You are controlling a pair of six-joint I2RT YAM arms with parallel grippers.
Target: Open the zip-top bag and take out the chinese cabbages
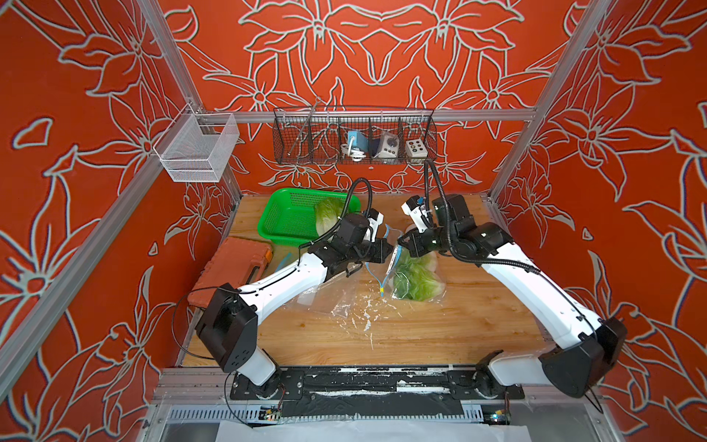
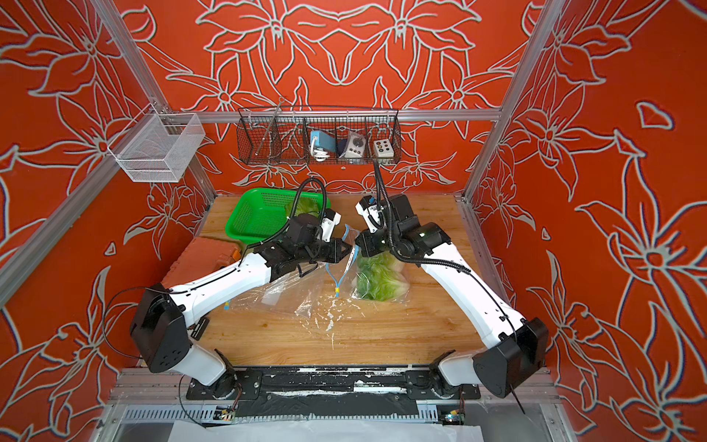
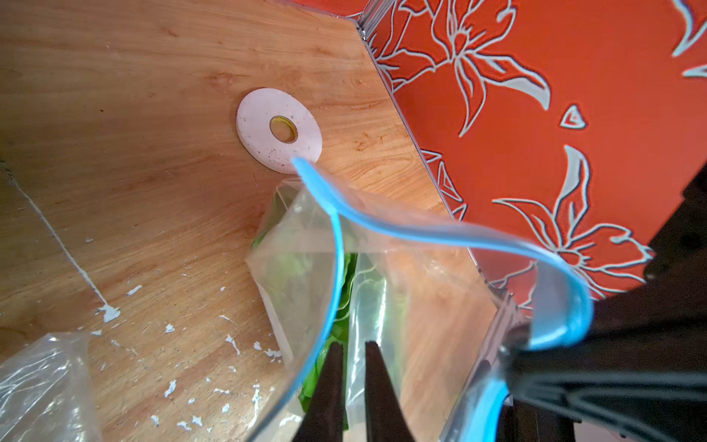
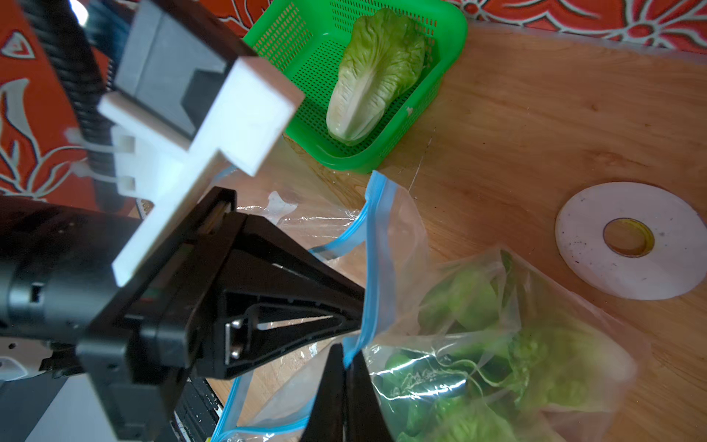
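Observation:
A clear zip-top bag [image 4: 434,346] lies right of the table's middle, its blue zip mouth gaping. Leafy green-white cabbage [image 1: 418,280] is inside it. My right gripper is shut on the blue zip rim. In the left wrist view, my left gripper is at the bag's mouth, fingers a narrow gap apart; whether film is pinched between them I cannot tell. In the right wrist view its fingers [image 4: 309,283] reach to the blue rim. Another cabbage [image 4: 379,70] rests in the green basket [image 4: 442,55].
A white tape roll [image 4: 581,228] lies beyond the bag. Flattened clear plastic [image 1: 327,294] and white scraps [image 1: 366,320] lie left and in front. An orange case [image 1: 224,269] sits at the left edge. The table's right side is clear.

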